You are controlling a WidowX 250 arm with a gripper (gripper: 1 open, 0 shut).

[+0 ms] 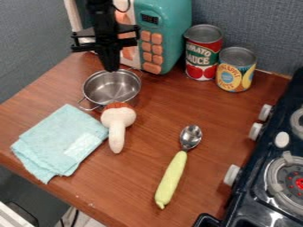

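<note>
My black gripper [109,64] hangs at the back left of the wooden table, above and behind a steel pot [109,82], in front of a teal toy microwave [158,35]. Whether its fingers are open or shut is unclear at this size. A toy mushroom [116,133] lies just in front of the pot. A folded light-blue cloth [59,142] lies to the left, and a spoon [169,182] with a yellow-green handle lies to the right.
A red tomato can [203,55] and a yellow can [235,71] stand at the back right. A black stove [267,204] with white knobs fills the right edge. The middle right of the table is clear.
</note>
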